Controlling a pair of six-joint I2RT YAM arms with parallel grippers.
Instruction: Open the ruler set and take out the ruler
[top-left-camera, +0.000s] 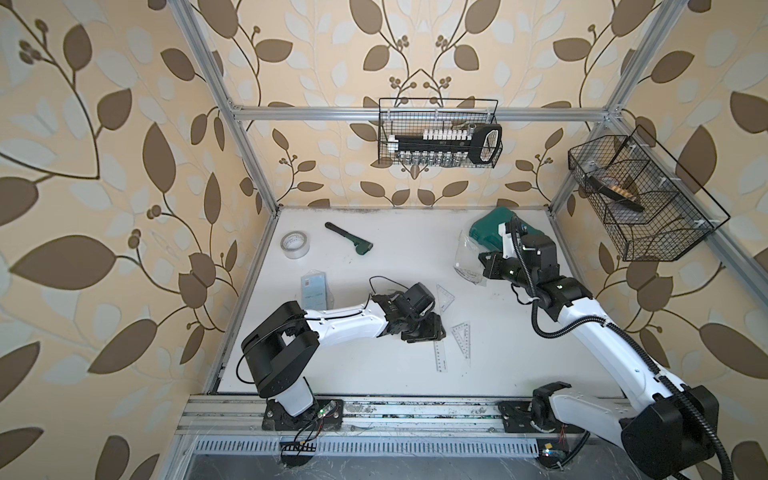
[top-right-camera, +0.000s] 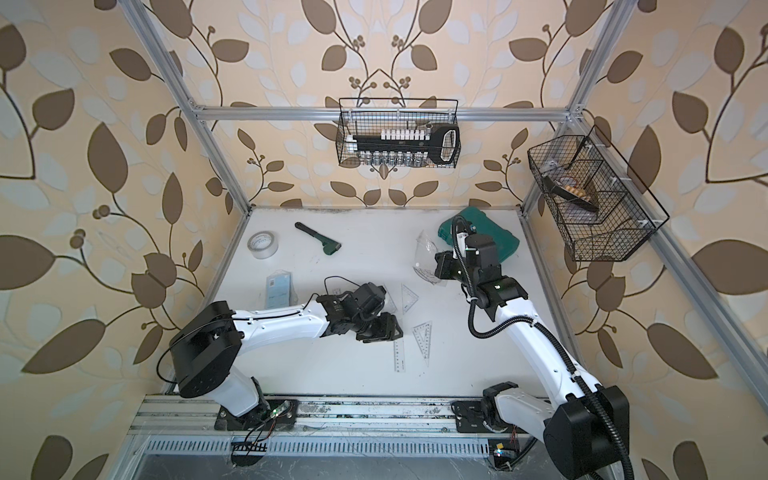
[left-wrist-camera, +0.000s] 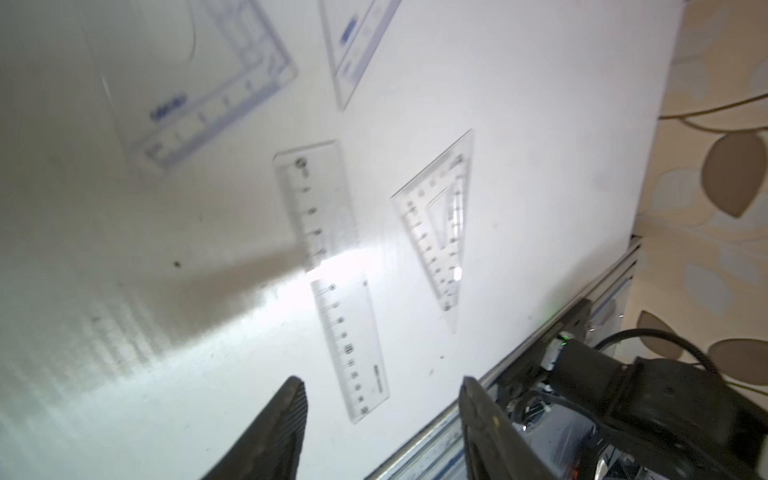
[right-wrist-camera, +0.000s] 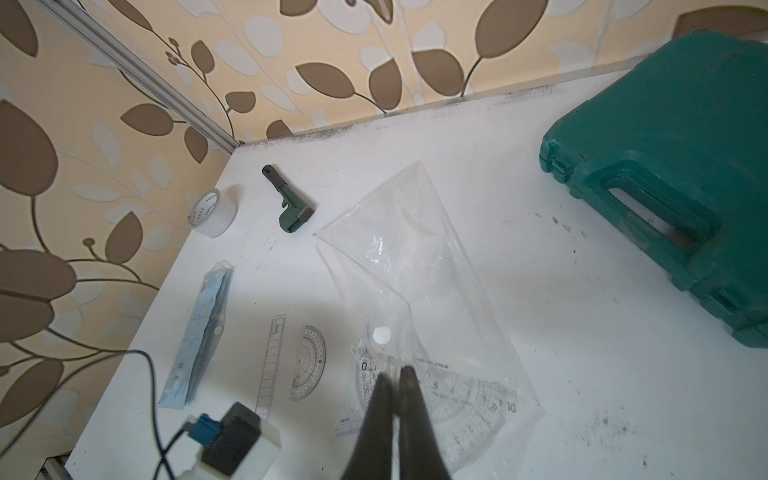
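A clear straight ruler (left-wrist-camera: 348, 344) lies flat on the table (top-left-camera: 288, 360), beside a small set square (left-wrist-camera: 456, 240). Other clear set squares lie behind it, and a protractor (right-wrist-camera: 308, 360) shows in the right wrist view. My left gripper hangs open above the table near the ruler, nothing between its fingers. My right gripper is shut on a clear plastic pouch (right-wrist-camera: 416, 264) at the back right, with a clear drawing tool visible in it.
A green case (right-wrist-camera: 656, 160) sits at the back right. A tape roll (top-left-camera: 295, 245), a green tool (top-left-camera: 352, 240) and a pale blue packet (top-left-camera: 314, 289) lie on the left. Wire baskets hang above. The front right of the table is mostly clear.
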